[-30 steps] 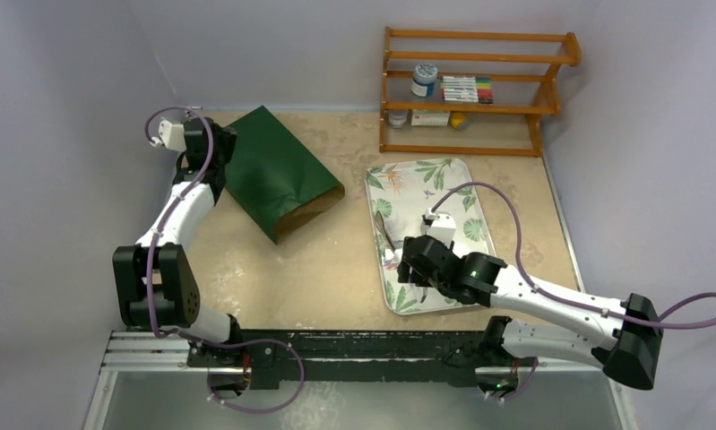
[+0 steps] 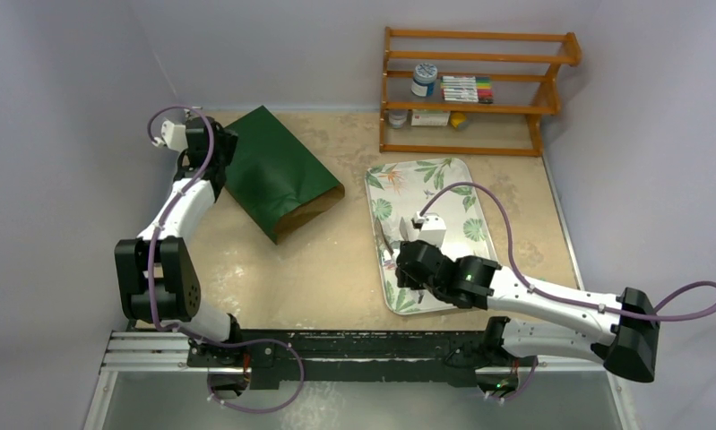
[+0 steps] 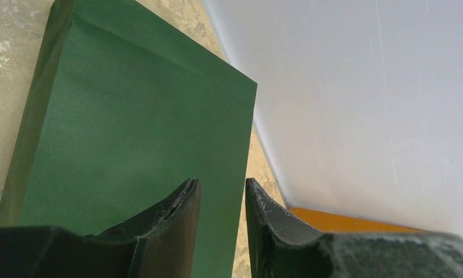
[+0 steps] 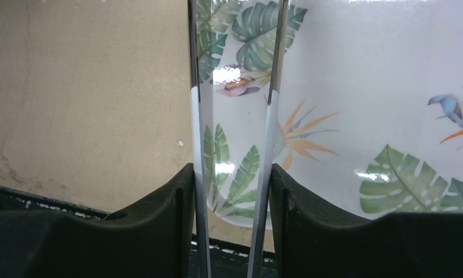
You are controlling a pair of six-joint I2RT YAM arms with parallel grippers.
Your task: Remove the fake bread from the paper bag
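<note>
A green paper bag [image 2: 273, 170] lies on its side on the table, its brown-lined mouth toward the front right; no bread is visible. My left gripper hangs over the bag's far left part, fingers apart with nothing between them. My right gripper is shut on metal tongs [image 4: 197, 133], whose two long arms hang over the white leaf-patterned tray [image 2: 461, 206].
A wooden rack [image 2: 479, 143] with jars, markers and boxes stands at the back right. Walls close in the table on the left, back and right. The table's middle front [image 2: 318, 278] is clear.
My right arm has shifted slightly left with the tongs. The left arm and the bag look almost unchanged.
</note>
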